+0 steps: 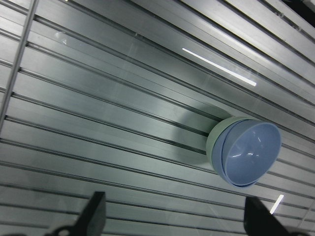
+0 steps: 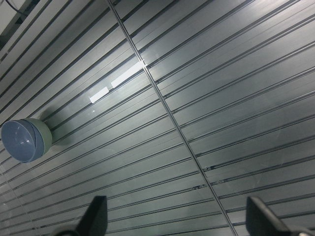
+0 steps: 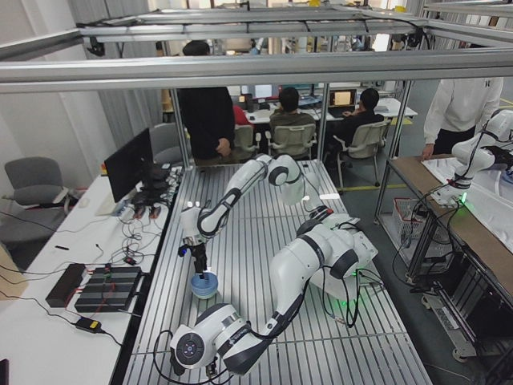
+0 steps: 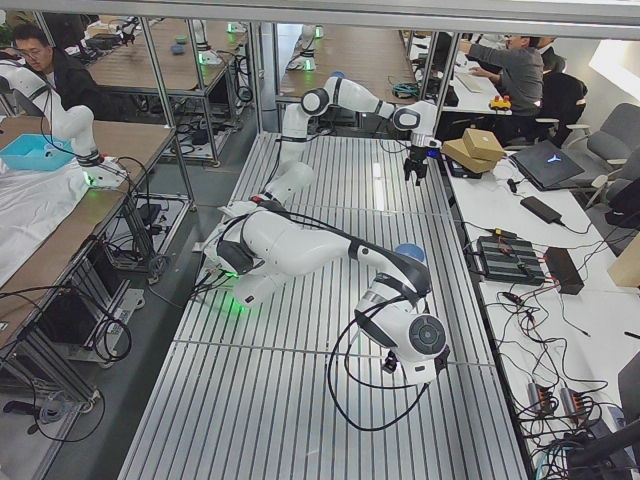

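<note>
Stacked bowls, blue ones (image 1: 251,152) inside a pale green one (image 1: 214,137), sit on the slatted metal table (image 1: 98,123), right of centre in the left wrist view and at the left edge of the right wrist view. My left gripper is open and empty above bare slats, its fingertips wide apart at the bottom edge. My right gripper is likewise open and empty. In both outer views the bowls lie between the two arms, partly hidden by the nearer gripper or arm.
A side desk (image 3: 64,208) with black power boxes (image 3: 108,289), cables and a monitor borders the table. Metal frame posts stand at the table's corners. Much of the slatted surface is clear; loose cables hang from the arms.
</note>
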